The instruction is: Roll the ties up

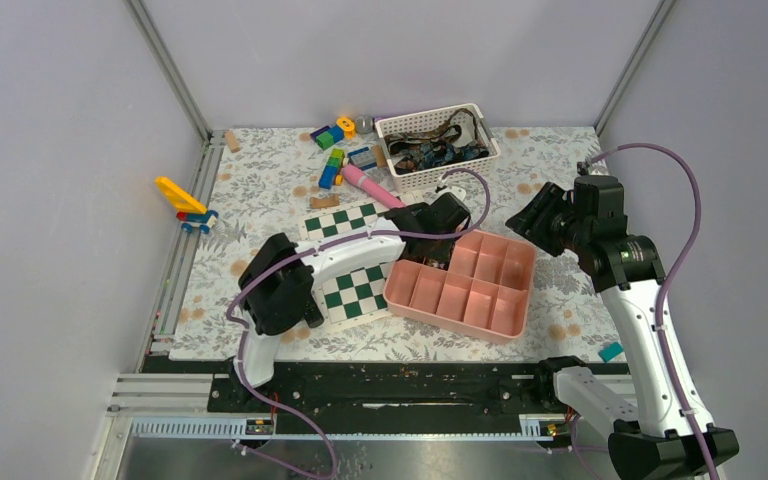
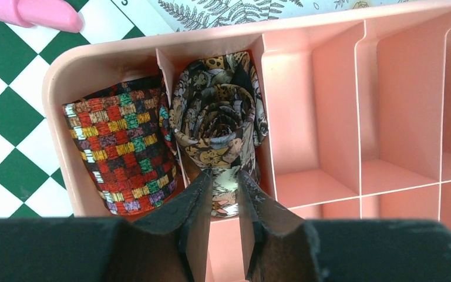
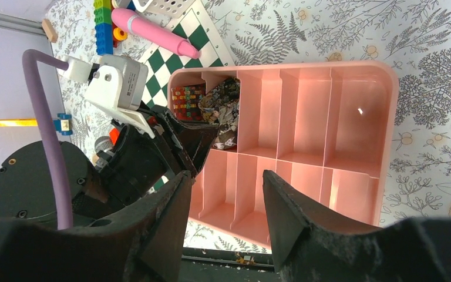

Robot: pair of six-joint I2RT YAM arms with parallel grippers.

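Note:
A rolled tie with a cartoon-like brown pattern (image 2: 211, 141) sits in the second back compartment of the pink organizer (image 3: 305, 67). My left gripper is shut on its front side. A checked multicolour folded tie (image 2: 117, 147) fills the compartment to its left. In the top view the left arm covers much of both ties. My right gripper is open with nothing between its fingers, held above and to the right of the organizer.
More ties (image 1: 437, 150) lie in a white basket at the back. A pink cylinder (image 1: 370, 185), toy bricks and a checkered board (image 1: 350, 290) lie left of the organizer. Its other compartments in view are empty.

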